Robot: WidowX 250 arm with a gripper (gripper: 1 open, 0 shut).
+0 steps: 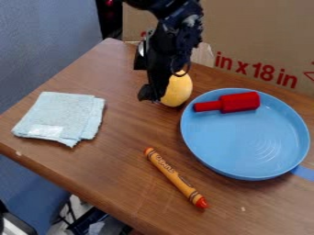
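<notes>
My black gripper (152, 90) reaches down from the top of the view, just left of a yellow oval object (178, 92) on the wooden table, partly covering it. I cannot tell whether the gripper is open or shut. A blue plate (245, 147) at the right holds a red cylindrical object with a handle (240, 102). An orange crayon (174, 176) lies in front of the plate, towards the left. A folded pale blue cloth (61, 117) lies at the left.
A cardboard box (263, 37) stands along the back. The table's left edge runs diagonally past the cloth. Bare wood (128, 142) lies between cloth, crayon and plate.
</notes>
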